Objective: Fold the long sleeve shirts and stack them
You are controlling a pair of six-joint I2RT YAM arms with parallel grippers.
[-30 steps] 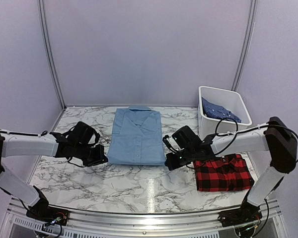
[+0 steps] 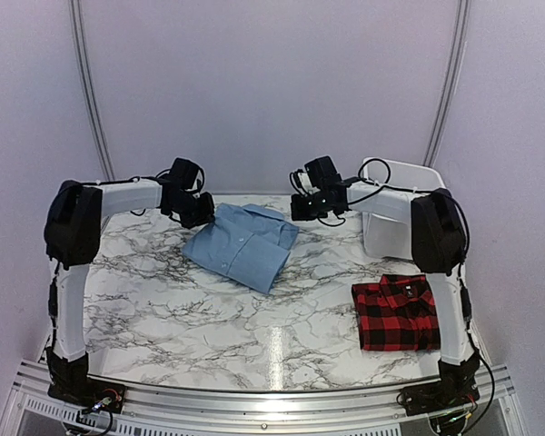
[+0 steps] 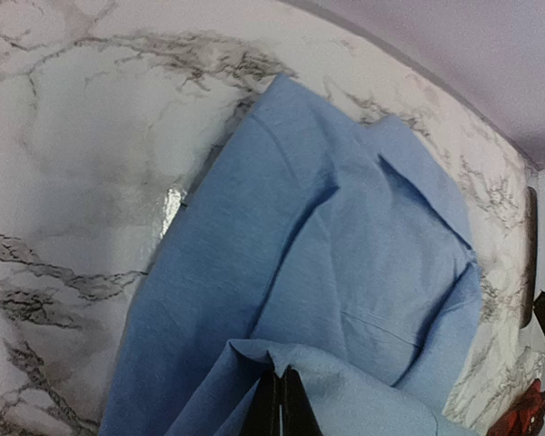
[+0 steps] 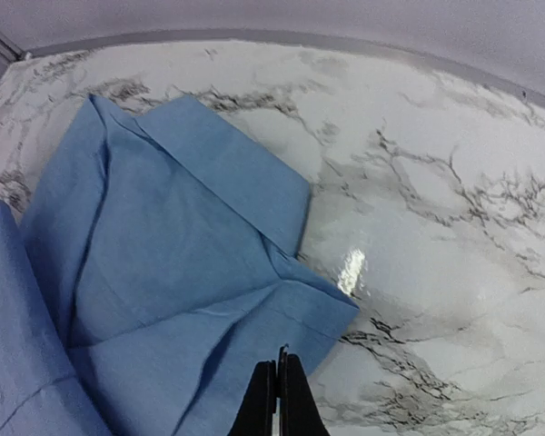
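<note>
The light blue shirt (image 2: pixel 236 254) lies skewed at the back middle of the table, partly folded, its collar end (image 4: pixel 241 173) flat near the back edge. My left gripper is shut on a raised edge of this shirt, close to the back left. From there the cloth drapes to a loose corner at the front. My right gripper is shut above the collar end's right side, no cloth visibly gathered between its fingertips. A red and black checked shirt (image 2: pixel 395 318) lies folded at the right front.
A white bin (image 2: pixel 386 234) stands at the back right, partly covered by my right arm. Bare marbled table (image 2: pixel 182 336) spreads across the front and left. A wall borders the back edge.
Both arms have swung from the front toward the back. The left carried its hem corner along; the right's corner has left that gripper and now hangs toward the front, skewing the blue shirt.
</note>
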